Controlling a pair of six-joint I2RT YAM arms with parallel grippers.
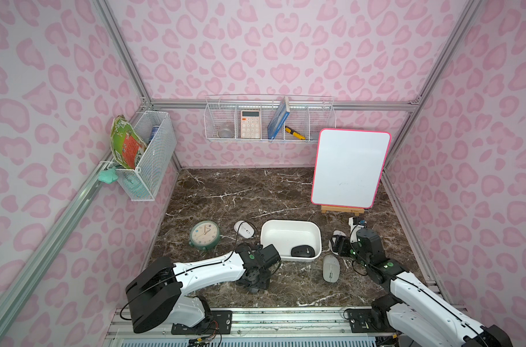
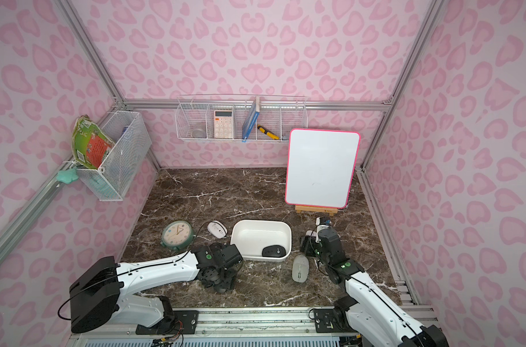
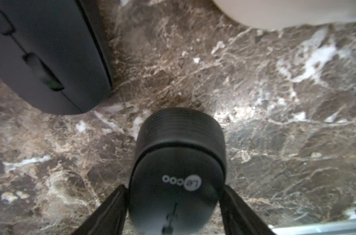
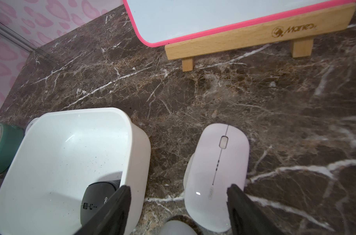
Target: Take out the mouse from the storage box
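Note:
A black mouse (image 1: 302, 251) lies inside the white storage box (image 1: 290, 221), at its front right; the right wrist view shows part of the same mouse (image 4: 97, 197). Left of the box, low over the table front, is my left gripper. Another black mouse (image 3: 182, 156), marked lecoo, fills the space between its fingers; whether they grip it cannot be told. My right gripper, right of the box, stands open. Between and beyond its fingers a white mouse (image 4: 217, 172) lies on the table, not gripped.
A dark mouse (image 3: 48, 51) lies close to the left gripper. A grey mouse (image 1: 331, 269) is right of the box, a white one (image 1: 244, 229) at its left, beside a green clock (image 1: 204, 234). The whiteboard (image 1: 351, 167) stands behind; the back-left table is clear.

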